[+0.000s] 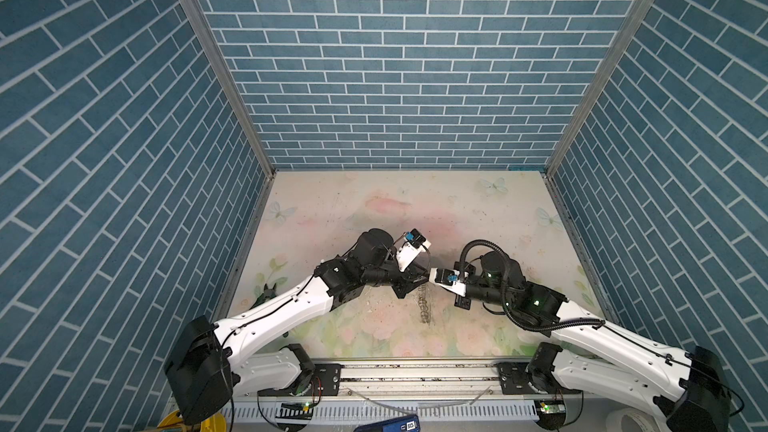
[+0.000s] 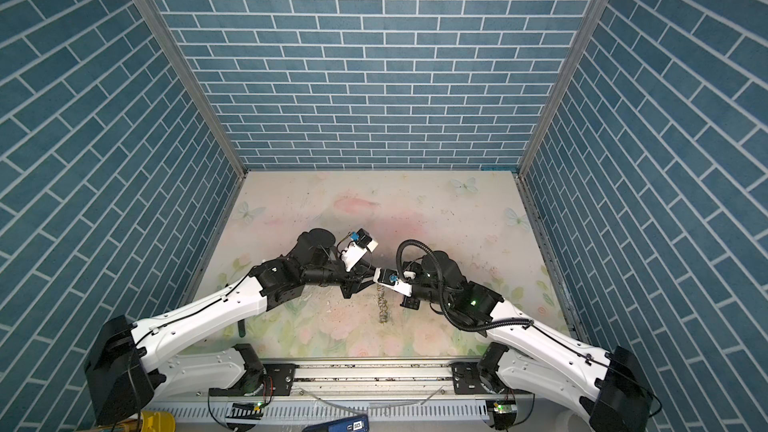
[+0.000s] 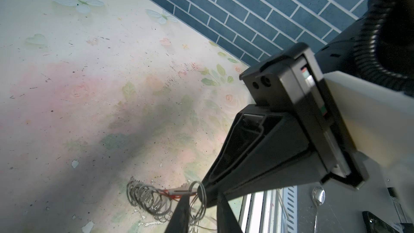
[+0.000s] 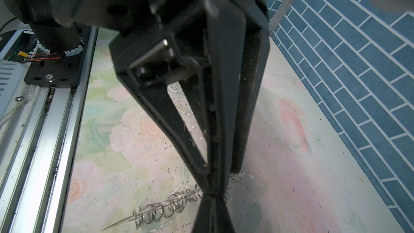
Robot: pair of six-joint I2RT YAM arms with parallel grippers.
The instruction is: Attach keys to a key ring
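Note:
Several silver wire rings form a loose, coil-like chain (image 3: 148, 198), low in the left wrist view, with a reddish strip (image 3: 172, 192) running by it. At its right end one larger ring (image 3: 198, 202) stands upright at the tip of the right gripper's finger (image 3: 258, 151). My left gripper has its fingertips apart on either side of that ring; contact is unclear. In the right wrist view my right gripper is shut, and whatever is pinched there is too thin to make out. The chain (image 4: 168, 205) shows beyond, with a thin pointed rod along it. No key is clearly distinguishable.
Both arms meet low over the middle of the floral board (image 1: 480, 200), tips nearly touching. Its back half is free. Metal rails (image 1: 416, 376) run along the front edge, and blue tiled walls (image 1: 408, 96) enclose the other sides.

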